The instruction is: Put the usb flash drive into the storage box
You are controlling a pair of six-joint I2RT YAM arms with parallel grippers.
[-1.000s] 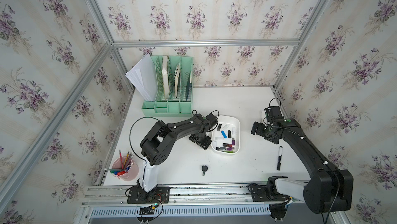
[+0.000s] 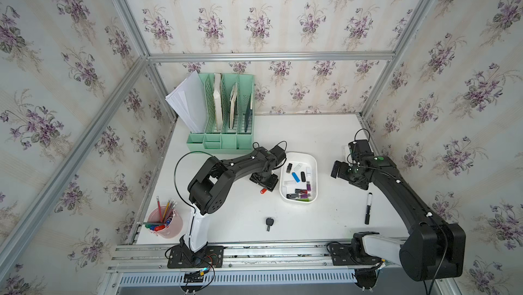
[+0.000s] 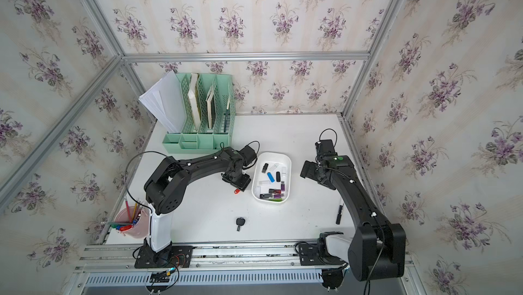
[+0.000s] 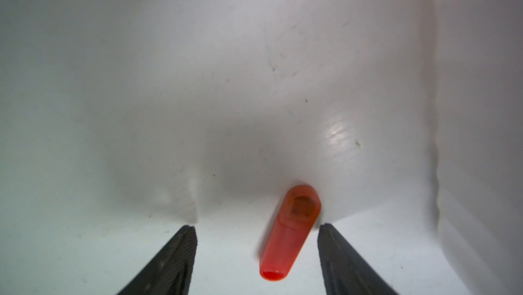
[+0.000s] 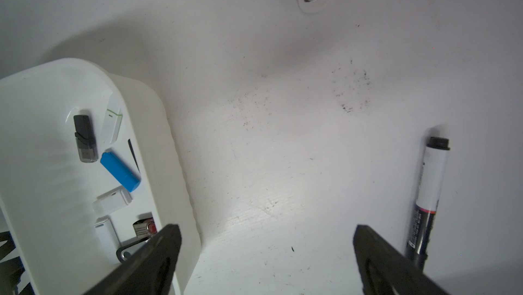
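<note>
A red USB flash drive (image 4: 288,232) lies on the white table just left of the white storage box (image 2: 298,158). In the left wrist view my left gripper is part open right over it, one finger either side, apart from the drive; the box wall fills the right edge. The box (image 5: 158,142) holds several flash drives of various colours. My right gripper stands open to the box's right with nothing between its fingers.
A green file organiser (image 2: 218,145) stands at the back left, a pink pen cup (image 3: 130,227) at the front left. A black key-like object (image 2: 269,222) lies at the front. A marker (image 5: 427,186) lies at the right.
My left gripper has moved slightly toward the back, so the red drive shows in the top left view. The right arm has not moved.
</note>
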